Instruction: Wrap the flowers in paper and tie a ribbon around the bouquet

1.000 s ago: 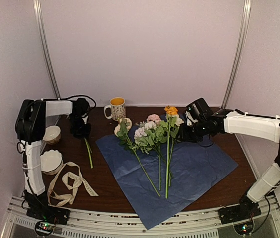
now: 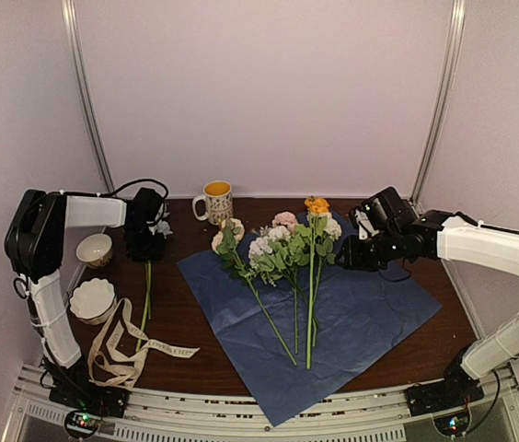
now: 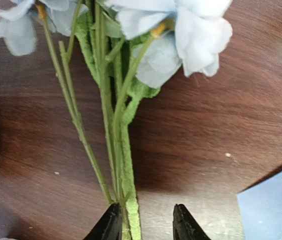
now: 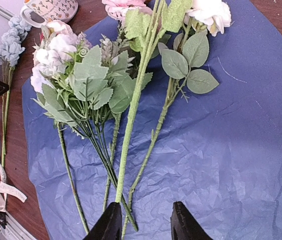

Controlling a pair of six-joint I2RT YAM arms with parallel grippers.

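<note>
Blue-white flowers (image 3: 201, 30) lie on the wooden table at the left, and their green stems (image 2: 148, 293) run toward the ribbon. My left gripper hangs over them with its fingers apart. In the left wrist view the stems pass close by the left finger; whether they touch it I cannot tell. White, pink and orange flowers (image 2: 316, 204) rest on the blue wrapping sheet (image 2: 393, 308). Above its right part my right gripper stands open, with only stems and sheet in view below. The cream ribbon (image 2: 175, 350) lies loosely looped at the front left.
Two pale bowls, a small one (image 2: 94, 250) and a scalloped one (image 2: 92, 299), stand at the left edge near the left arm. A mug (image 2: 215, 202) stands at the back. Bare wood (image 2: 181, 308) shows between the stems and the sheet.
The left gripper moved slightly toward the front. The blue flowers' stems now reach the ribbon, whose free end has shifted. The right gripper moved slightly.
</note>
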